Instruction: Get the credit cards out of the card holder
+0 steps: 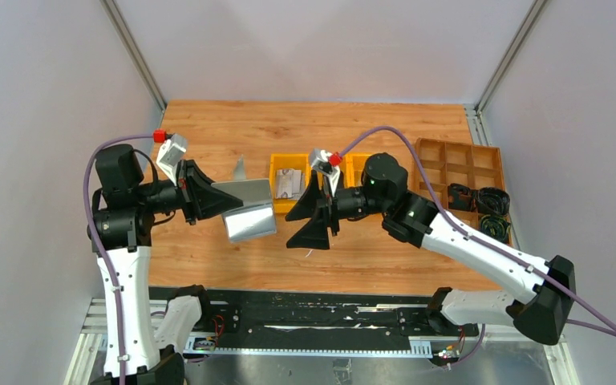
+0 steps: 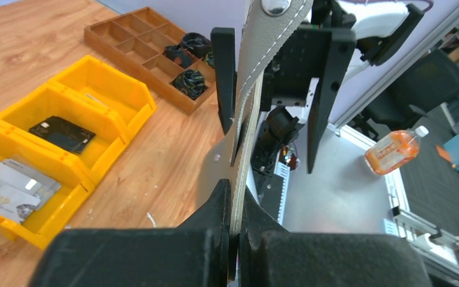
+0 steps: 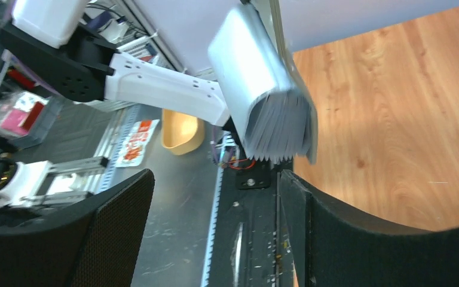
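The grey card holder (image 1: pixel 249 208) hangs in the air, with my left gripper (image 1: pixel 228 196) shut on it; in the left wrist view its stitched flap (image 2: pixel 257 60) rises between the fingertips. In the right wrist view the holder (image 3: pixel 251 66) shows a fan of clear sleeves at its lower end; I cannot tell whether cards are in them. My right gripper (image 1: pixel 293 228) stands open to the right of the holder, nothing between its fingers.
Yellow bins (image 2: pixel 122 95) stand behind the grippers, one holding grey cards (image 1: pixel 288 184), another a black card (image 2: pixel 60 133). A wooden organiser (image 1: pixel 457 152) with cables is at right. The front tabletop is clear.
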